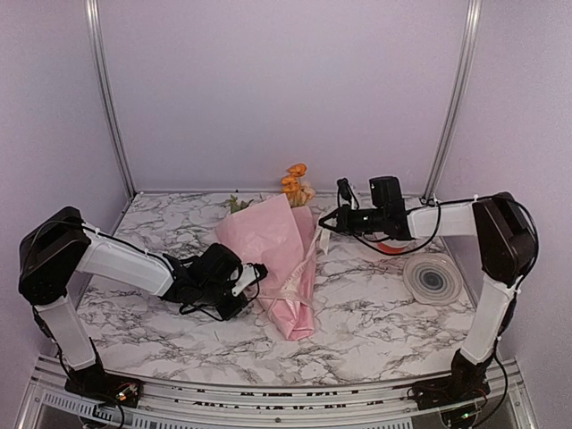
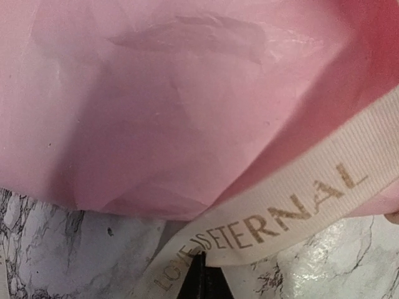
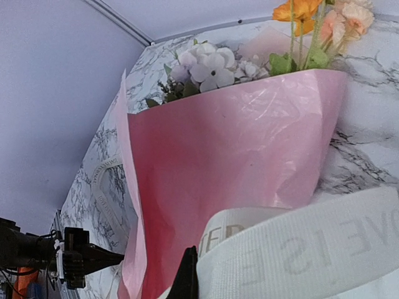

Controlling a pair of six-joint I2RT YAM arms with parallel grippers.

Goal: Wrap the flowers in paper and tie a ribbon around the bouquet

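Observation:
The bouquet lies in pink wrapping paper at mid-table, its orange flowers at the back and white flowers seen in the right wrist view. A cream ribbon with gold lettering crosses the narrow lower part of the wrap. At the wrap's left edge, my left gripper is shut on the ribbon, which looks creased at the fingertips. Up by the wrap's right side, my right gripper is shut on another stretch of ribbon, with a short end hanging below it. The stems are hidden by the paper.
To the right, a round clear lid lies on the marble table, and a red-rimmed container is partly behind the right arm. Walls enclose the back and sides. The front of the table is clear.

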